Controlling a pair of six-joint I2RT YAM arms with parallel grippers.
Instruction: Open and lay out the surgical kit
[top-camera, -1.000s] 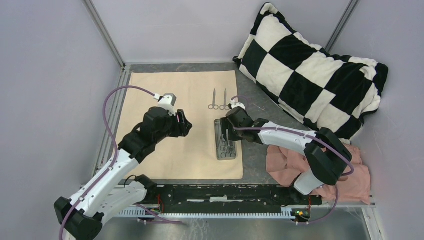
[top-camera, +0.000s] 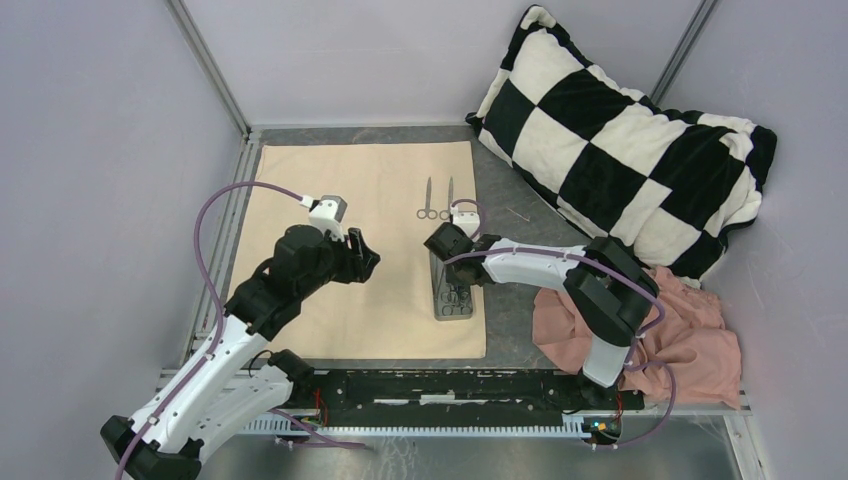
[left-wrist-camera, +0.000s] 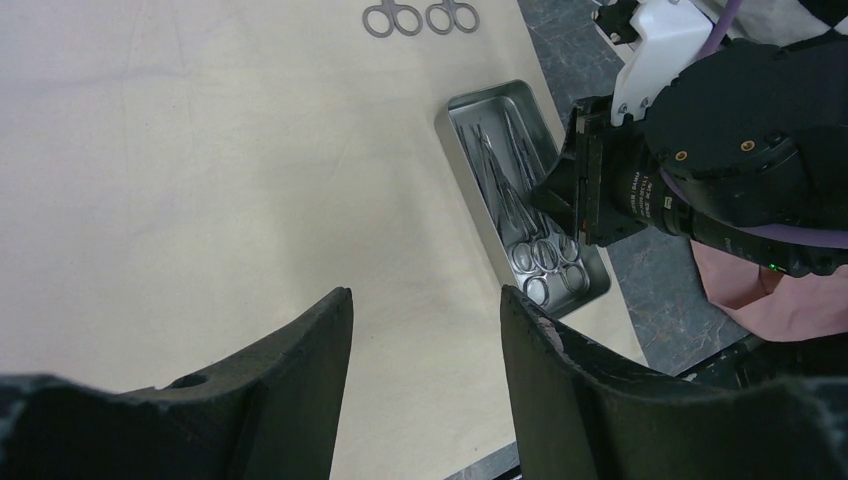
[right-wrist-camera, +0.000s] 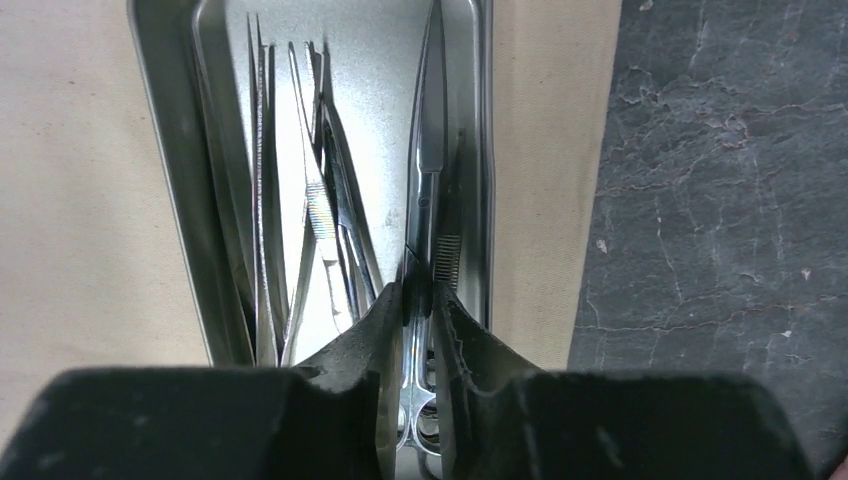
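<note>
A steel tray of scissors, forceps and other instruments sits on the beige cloth. My right gripper is down in it, fingertips close on either side of long scissors; whether it grips them is unclear. In the top view the right gripper hides much of the tray. Two pairs of scissors lie apart on the cloth behind the tray. My left gripper hangs open and empty over the cloth, left of the tray.
A checkered cushion fills the back right, a pink cloth the front right. The cloth's left part is clear beneath the left arm. Grey walls border the workspace.
The right gripper has moved leftward over the tray. The left arm has shifted slightly left and down in the top view.
</note>
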